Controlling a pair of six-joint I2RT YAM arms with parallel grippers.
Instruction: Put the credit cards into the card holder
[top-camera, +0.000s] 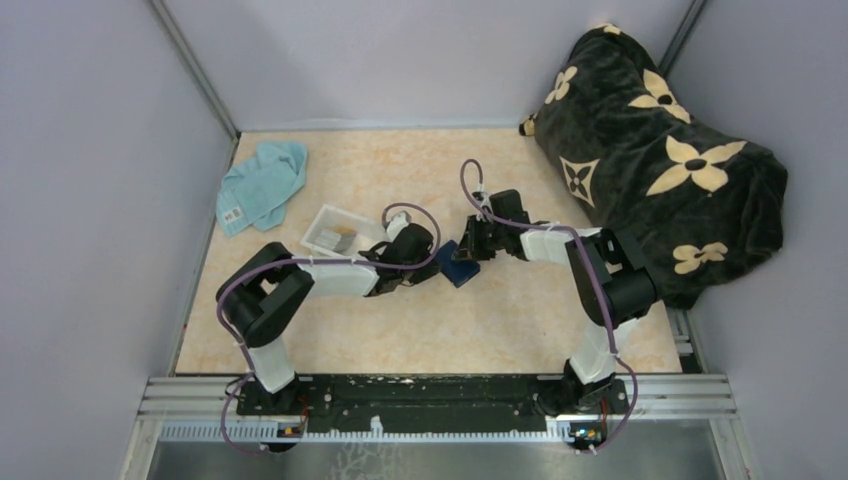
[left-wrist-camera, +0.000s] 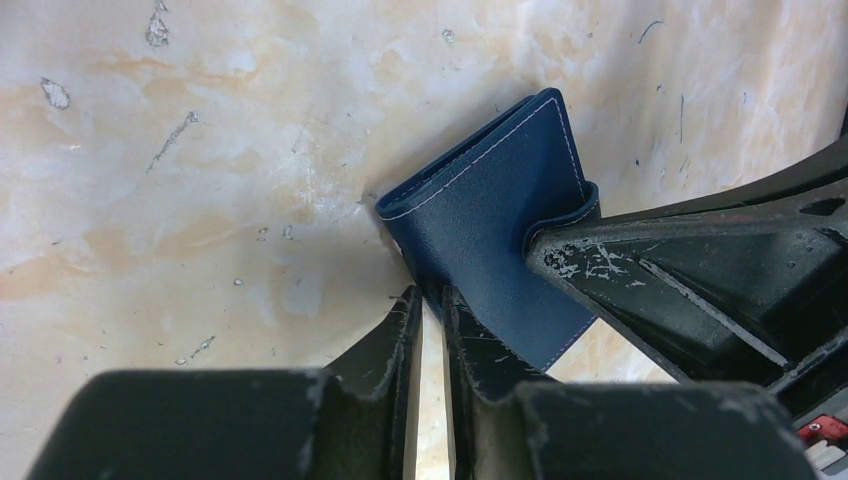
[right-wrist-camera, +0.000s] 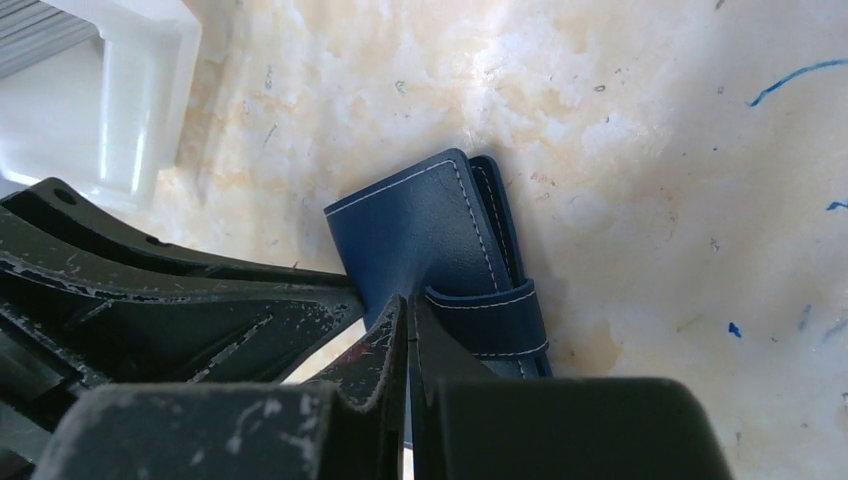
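The dark blue card holder (top-camera: 462, 270) lies folded on the table between my two grippers. A strap (right-wrist-camera: 490, 320) wraps over one edge of it in the right wrist view. My left gripper is slightly open at the holder's side edge, with a narrow gap between its fingertips; whether they touch the edge I cannot tell. Over the strap end of the holder, my right gripper is shut, and nothing clear shows between its fingers. Flat greyish pieces, possibly cards, lie in the white tray (top-camera: 325, 218).
The tray's corner (right-wrist-camera: 150, 90) is close behind the left gripper. A light blue cloth (top-camera: 265, 185) lies at the back left, and a big dark cushion (top-camera: 650, 150) leans at the right. Table room is free in front of and behind the holder.
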